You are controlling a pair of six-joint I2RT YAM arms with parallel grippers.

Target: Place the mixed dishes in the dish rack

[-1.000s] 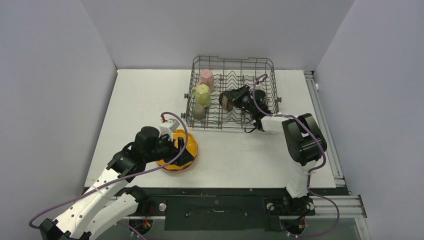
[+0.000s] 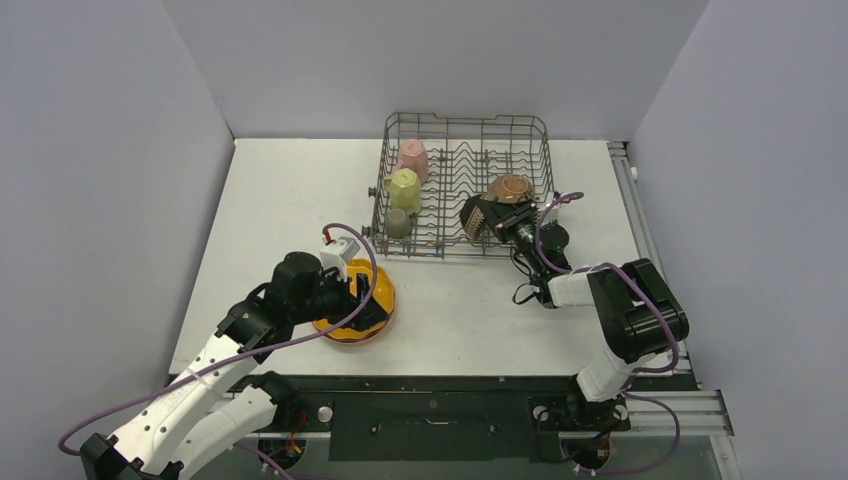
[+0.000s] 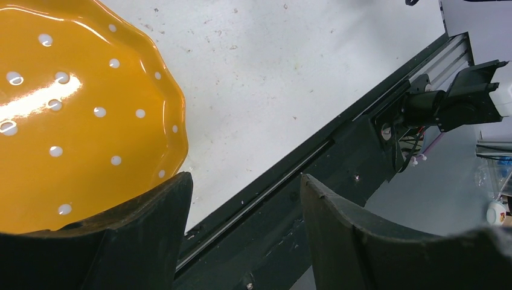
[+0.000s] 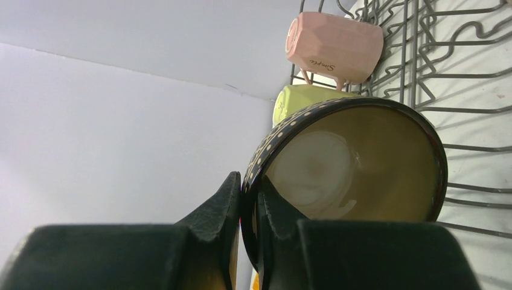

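Observation:
My right gripper is shut on the rim of a brown bowl (image 4: pixel 368 160) with a dark, dotted border. In the top view that bowl is tilted over the right front part of the wire dish rack (image 2: pixel 440 243); whether it touches the wires I cannot tell. Another brownish bowl (image 2: pixel 512 187) lies in the rack just behind it. A yellow dish with white dots (image 3: pixel 90 130) rests on the table at the front left, apparently atop another dish whose rim shows below. Above its right side is my left gripper, its fingers apart with nothing between them.
Along the rack's left side stand a pink mug (image 2: pixel 412 158), a green mug (image 2: pixel 404 188) and a small grey cup (image 2: pixel 398 223). The rack's middle rows are empty. Bare table (image 2: pixel 460 320) lies in front of the rack.
My right gripper has carried the brown bowl rightward and toward the front of the rack, uncovering the bowl behind. The left arm looks unmoved.

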